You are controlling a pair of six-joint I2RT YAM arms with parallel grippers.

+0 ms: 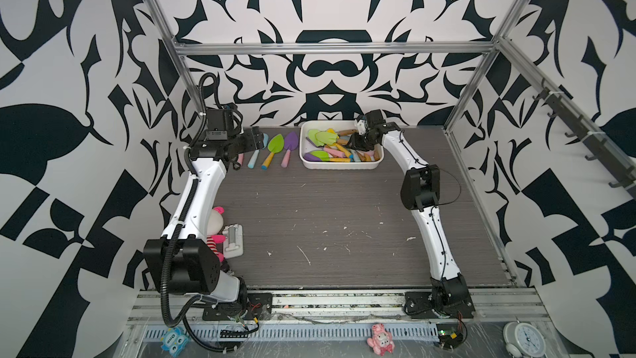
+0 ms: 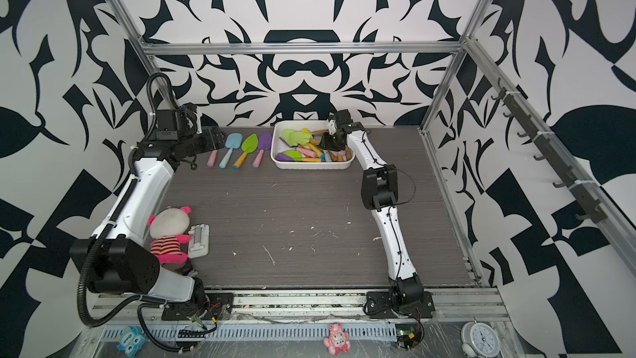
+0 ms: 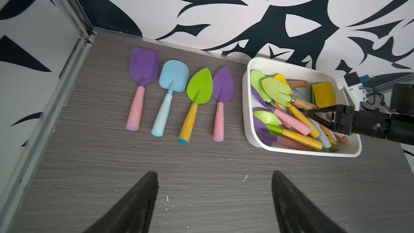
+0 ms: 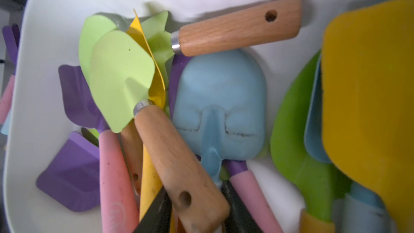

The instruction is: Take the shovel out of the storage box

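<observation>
The white storage box [image 3: 248,116] at the back of the table holds a heap of garden shovels. On top lies a light green shovel [image 4: 120,69] with a wooden handle [image 4: 172,155], blade toward the box's back left. My right gripper reaches down into the box, its fingers on either side of that handle's end. Whether they press on the wood is not clear. Beneath are a blue shovel [image 4: 228,86] and a pink-handled purple one [image 4: 77,97]. My left gripper hangs high over the table's left part, open and empty.
Outside the box, left of it, several shovels stand in a row, among them a blue one [image 3: 173,75] and a green one [image 3: 200,86]. A pink doll [image 2: 169,232] and a grey device [image 2: 198,241] lie front left. The table's middle is clear.
</observation>
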